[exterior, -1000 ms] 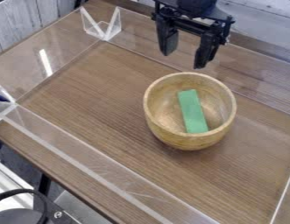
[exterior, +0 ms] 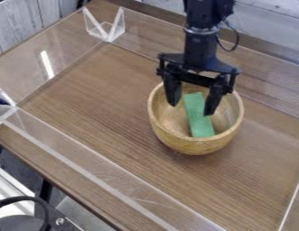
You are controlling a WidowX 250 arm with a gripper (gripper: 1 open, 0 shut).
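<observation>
A round wooden bowl (exterior: 176, 135) sits on the table, holding a green rectangular block (exterior: 199, 117) lying lengthwise inside it. My black gripper (exterior: 191, 95) is open, hanging from above with its two fingers at the bowl's back rim, one on each side above the green block's far end. Nothing shows held between the fingers.
A small clear, V-shaped plastic piece (exterior: 105, 25) stands at the back left. The wooden table (exterior: 79, 108) is clear to the left and front of the bowl. Dark cables lie off the table at the lower left.
My gripper has come down and toward the camera, from behind the bowl to over it. The bowl and green block have not visibly moved.
</observation>
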